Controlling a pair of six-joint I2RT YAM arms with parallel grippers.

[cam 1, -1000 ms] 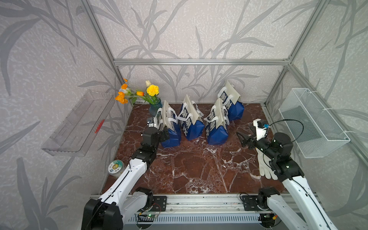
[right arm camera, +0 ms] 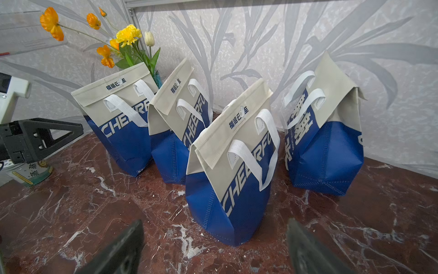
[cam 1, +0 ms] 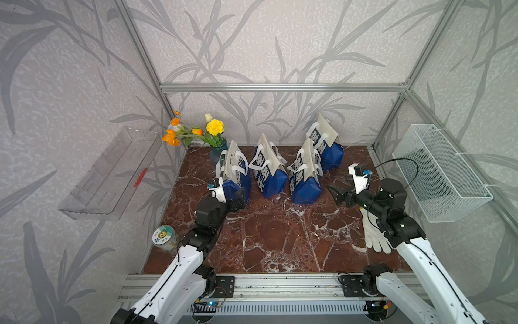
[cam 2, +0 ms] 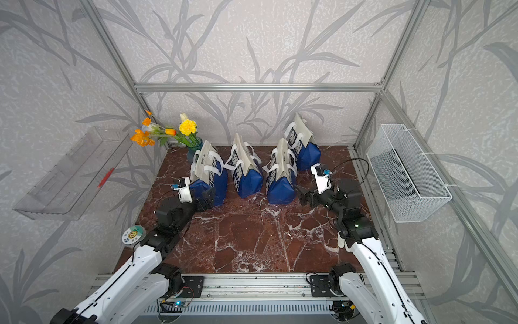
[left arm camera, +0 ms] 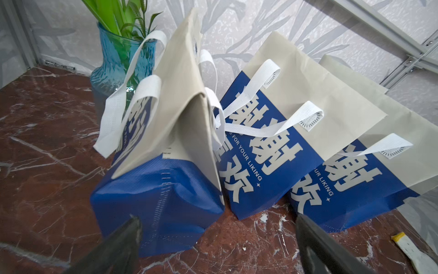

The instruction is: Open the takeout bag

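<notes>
Several blue and cream takeout bags with white handles stand upright and folded shut on the table. My left gripper (cam 1: 240,201) is open in front of the leftmost bag (left arm camera: 164,201), with nothing between its blurred fingers. Beside that one stand a second bag (cam 1: 271,175) and a third bag (right arm camera: 228,182); the fourth bag (right arm camera: 326,146) sits farther back on the right. My right gripper (cam 1: 335,195) is also open and empty, to the right of the third bag and apart from it.
A blue glass vase (left arm camera: 100,77) of flowers stands behind the leftmost bag. A round tub (cam 1: 164,236) lies at the table's left edge, white gloves (cam 1: 373,232) at the right. Baskets (cam 1: 108,183) (cam 1: 442,178) hang on both side walls. The table's front middle is clear.
My left gripper has shifted slightly right and toward the front, and the leftmost bag has shifted a little to the left. The right gripper has moved a little to the left.
</notes>
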